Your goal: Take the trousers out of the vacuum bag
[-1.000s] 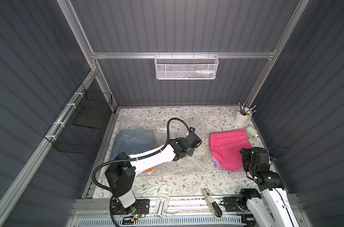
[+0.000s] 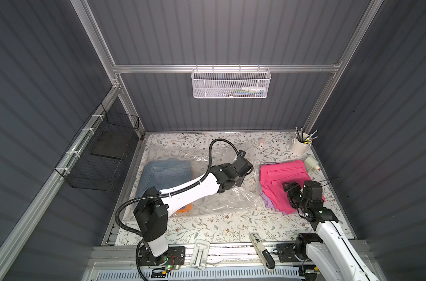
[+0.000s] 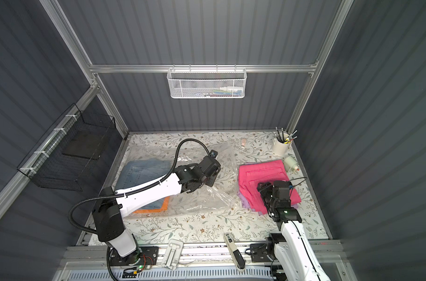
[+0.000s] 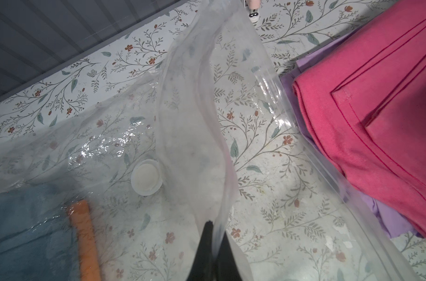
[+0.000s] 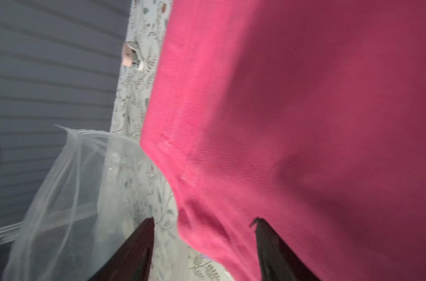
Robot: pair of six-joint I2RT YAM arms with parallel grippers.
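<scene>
The clear vacuum bag (image 4: 105,135) holds folded blue jeans (image 4: 25,234) and an orange cloth (image 4: 84,238). My left gripper is shut on a lifted, crumpled strip of the bag's plastic near its right end. Folded pink trousers (image 2: 278,178), with lilac cloth (image 4: 383,215) underneath, lie right of the bag. Low over the pink cloth, my right gripper is part open, its fingers apart with nothing visibly held; the plastic stands beside it in the right wrist view.
A pen cup (image 2: 299,146) and a pale cylinder (image 2: 311,164) stand at the back right. A black wire basket (image 2: 103,154) hangs on the left wall, a white one (image 2: 229,84) on the back wall. A white tool and a box cutter lie at the front edge of the table.
The left arm has risen slightly, lifting the bag's plastic. The right arm has moved leftward over the pink trousers.
</scene>
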